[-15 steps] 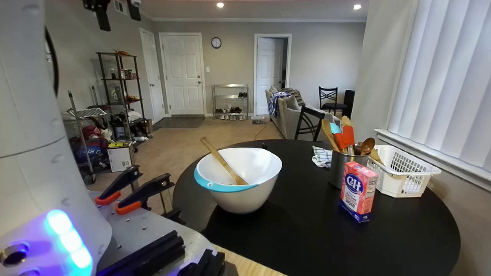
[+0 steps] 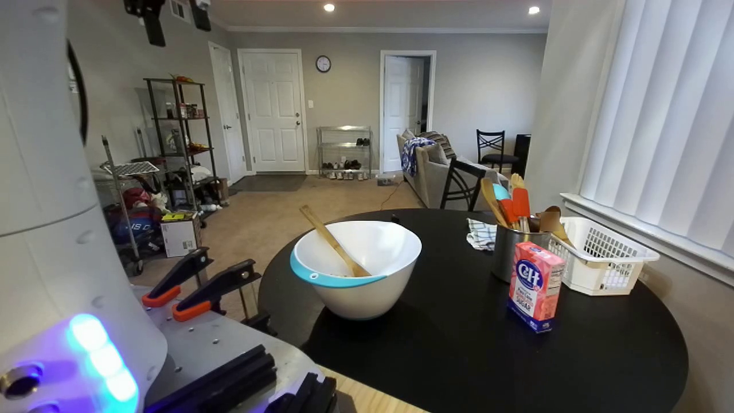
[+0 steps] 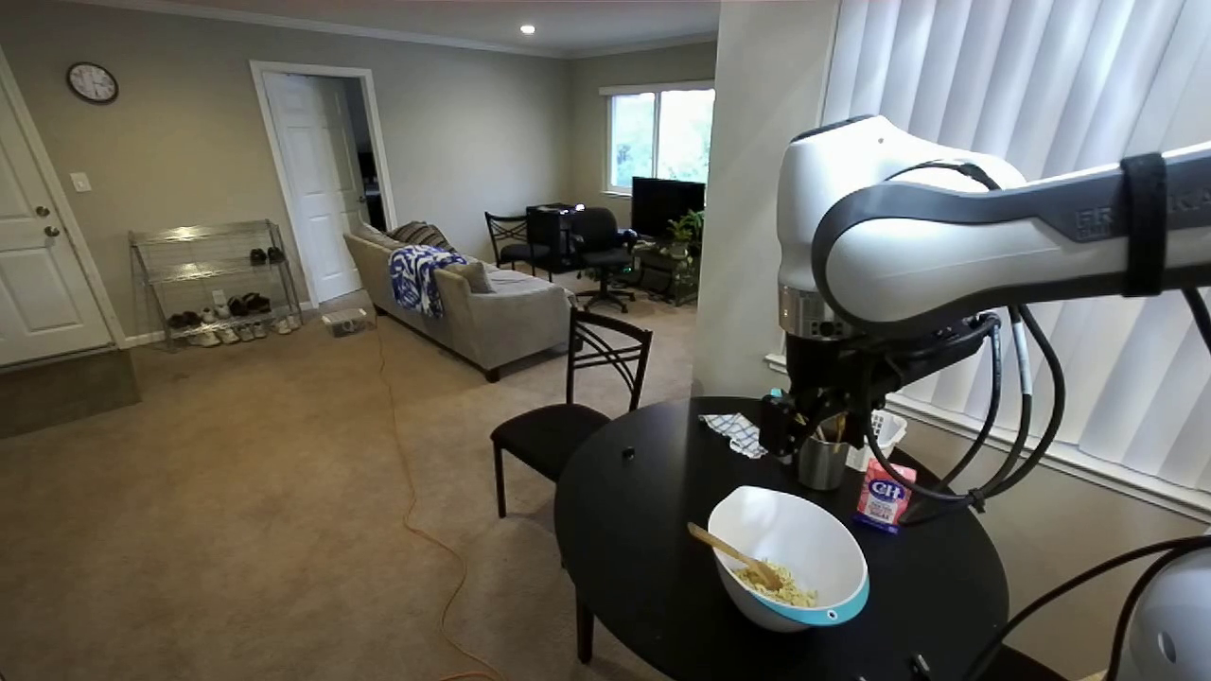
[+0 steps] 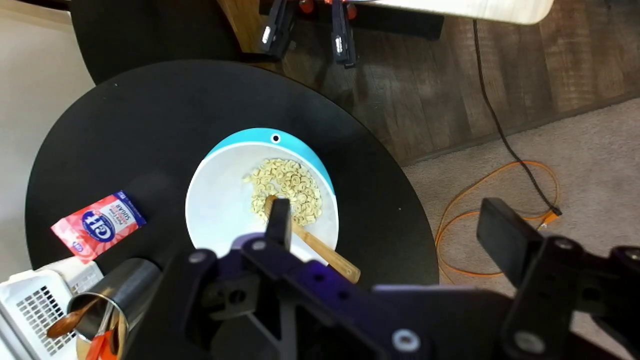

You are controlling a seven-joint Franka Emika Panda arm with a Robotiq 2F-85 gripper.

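High at the top left of exterior view 1, my gripper (image 2: 178, 26) stands open, its two fingers well apart. In the wrist view the open gripper has nothing held between its fingers. Below it on the black table is a white bowl (image 4: 225, 198) with a teal rim, holding pale oat-like pieces (image 4: 291, 183). A wooden utensil (image 2: 334, 241) leans in the bowl, handle over the rim. A metal canister (image 2: 503, 254) holds several utensils, among them a brown wooden spoon (image 2: 552, 221). In front of the canister stands a pink sugar box (image 2: 535, 285).
A white basket (image 2: 598, 279) sits behind the canister near the window. A checked cloth (image 3: 735, 433) lies at the far side. The round black table (image 2: 440, 358) is bare in front of the bowl and sugar box. A chair (image 3: 573, 426) stands beside the table.
The brown wooden spoon in the canister leans toward the basket. My gripper, the bowl and the sugar box look unmoved.
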